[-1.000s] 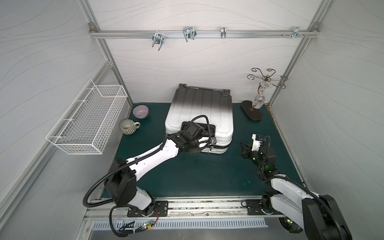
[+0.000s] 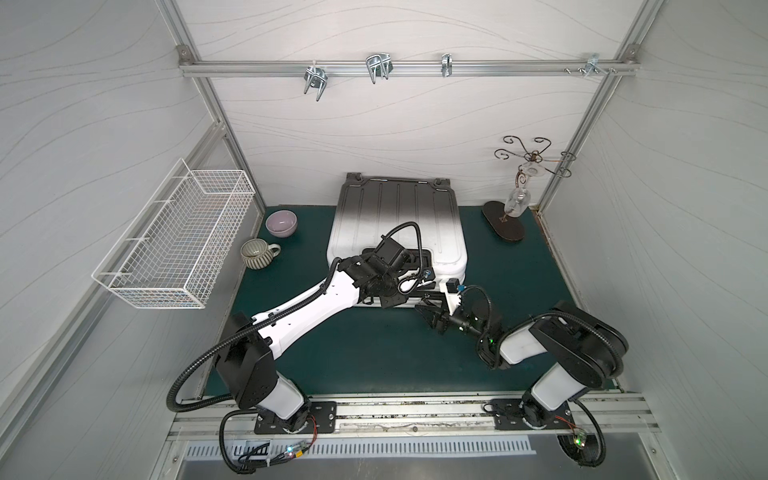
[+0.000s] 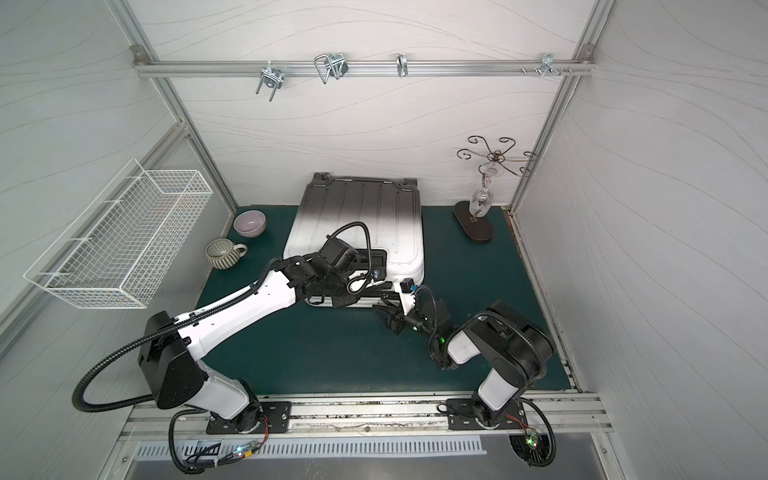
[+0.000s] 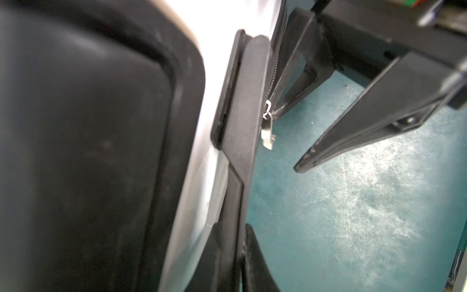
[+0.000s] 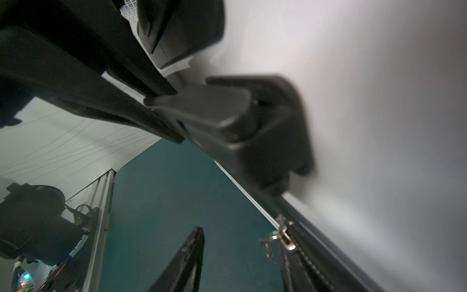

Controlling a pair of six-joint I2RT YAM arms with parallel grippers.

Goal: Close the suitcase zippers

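Observation:
The white and dark-grey suitcase (image 2: 401,220) lies flat, its front edge towards me. A black side handle (image 4: 247,92) sticks out of that edge. My left gripper is shut at one end of this handle; whether any of it is between the fingers, I cannot tell. Just past the handle's other end, a metal zipper pull (image 4: 267,132) hangs from the black zipper (image 5: 316,265). My right gripper is open, with the zipper pull between its spread fingers, close to the finger (image 5: 288,265) on the suitcase side and not gripped.
A lilac bowl (image 2: 281,223) and a striped cup (image 2: 257,253) stand left of the suitcase. On the right is a dark stand (image 2: 504,221) with a glass. A wire basket (image 2: 184,240) hangs on the left wall. Green tabletop (image 2: 384,356) is clear in front.
My right arm has swung left from the table's right side to the suitcase's front edge. The suitcase has shifted slightly left at its back. The left arm has barely moved.

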